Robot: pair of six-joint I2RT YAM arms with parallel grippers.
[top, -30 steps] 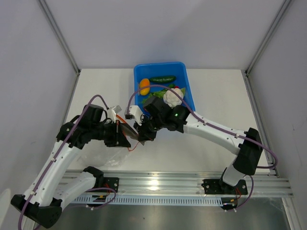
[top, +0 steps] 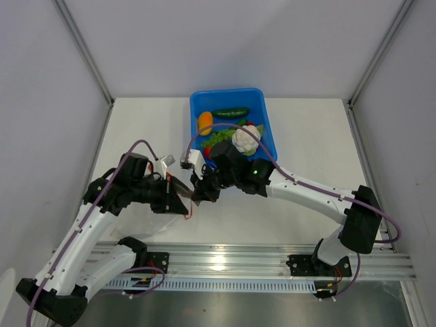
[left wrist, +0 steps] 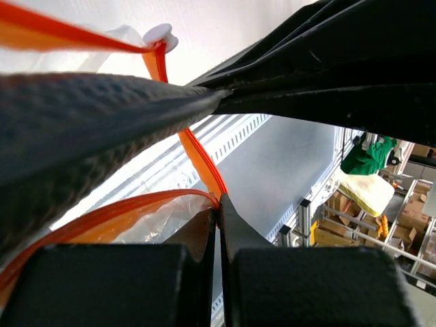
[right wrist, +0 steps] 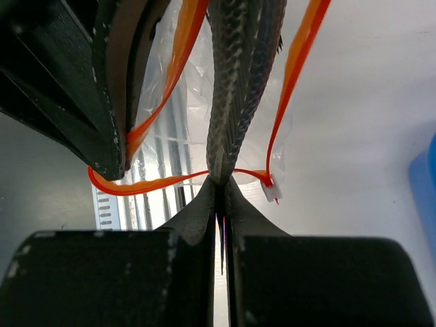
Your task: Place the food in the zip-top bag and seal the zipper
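The clear zip bag (top: 143,221) with orange zipper edges lies under and between my grippers, its mouth spread. In the left wrist view my left gripper is shut on the orange zipper edge (left wrist: 201,160) at its fingertips. In the right wrist view my right gripper is shut at the bag's orange zipper edge; whether it pinches the zipper edge is unclear. A dark textured piece (right wrist: 242,75) runs up from its fingertips, close to the camera. Food, including a cauliflower (top: 245,139), cucumber (top: 230,112) and yellow item (top: 204,122), sits in the blue bin.
The blue bin (top: 227,94) stands at the back centre, behind my grippers. The table (top: 306,143) is clear at the right. A metal rail (top: 238,266) runs along the front edge, and the two arms are close together in the middle.
Both grippers have shifted slightly, staying close together. The orange zipper edge hanging between them has drawn in a little toward the left gripper.
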